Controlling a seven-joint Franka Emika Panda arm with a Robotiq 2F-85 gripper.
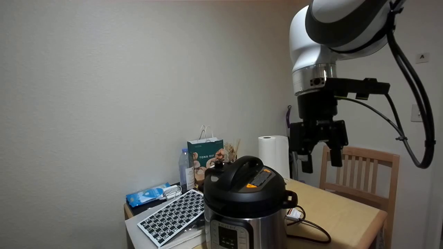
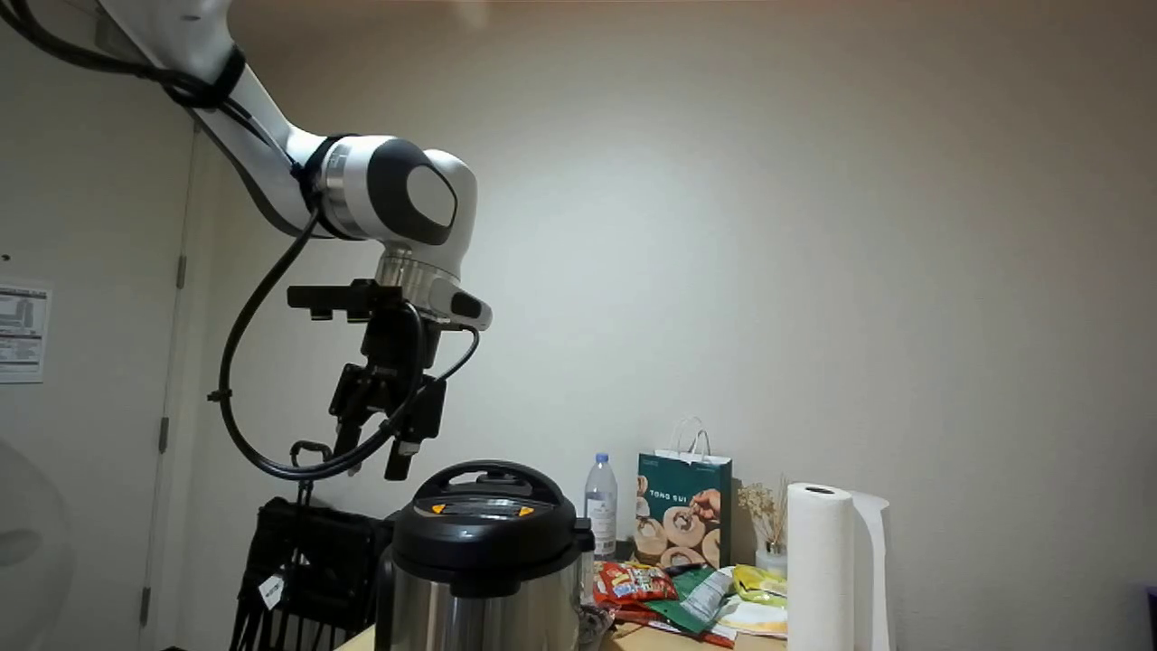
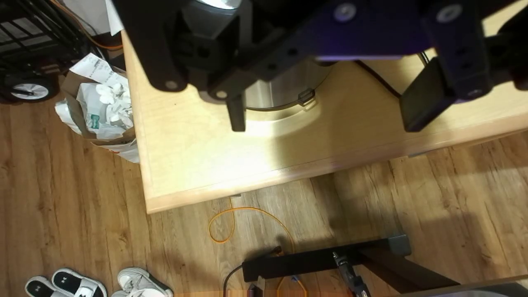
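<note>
A steel pressure cooker with a black lid stands on the wooden table, its lid on. Above the table and apart from the cooker, my gripper points downward. Its two fingers are spread wide in the wrist view, one finger at the left and another finger at the right, with nothing held between them. Part of the cooker's steel side shows beyond the fingers in the wrist view, the rest hidden behind the gripper body.
A paper towel roll, a green bag and a bottle stand behind the cooker. Snack packets lie near them. A checkered board lies left of it. A black cable crosses the table. The table's front strip is clear.
</note>
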